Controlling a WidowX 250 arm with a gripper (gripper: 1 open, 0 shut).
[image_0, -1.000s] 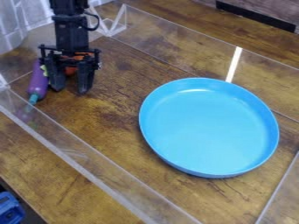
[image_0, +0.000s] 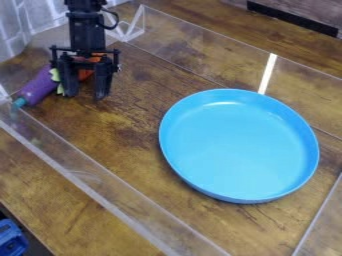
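Note:
My black gripper (image_0: 84, 70) is low over the table at the upper left, among a few small objects. A purple object with a green end (image_0: 39, 87) lies slantwise just left of it. Something orange-red (image_0: 91, 60) and something yellow-green show behind the fingers, partly hidden. Whether the fingers hold any of these is unclear.
A large blue plate (image_0: 239, 140) fills the right middle of the wooden table. The middle and front left of the table are bare. A blue object (image_0: 10, 238) shows at the lower left corner.
The purple object has turned from nearly upright in view to a slant, its green end moving up and left. The gripper has shifted slightly; more yellow-green shows beside it.

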